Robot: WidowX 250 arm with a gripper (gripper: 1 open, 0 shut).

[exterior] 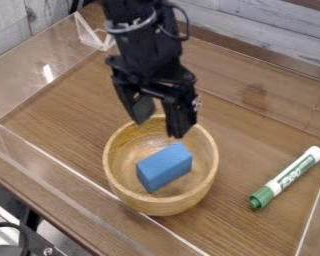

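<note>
A black robot gripper [155, 124] hangs in the upper middle above a round wooden bowl [160, 205], its two fingers open and apart, over the bowl's back part. A blue block [164, 168] lies in the bowl below the fingers, with nothing seen between them. A green and white cylinder [286, 178] lies on the table to the right of the bowl.
The wooden table [56, 130] has free room to the left and behind the bowl. A pale wall or edge runs along the top. A dark cable lies at the lower left.
</note>
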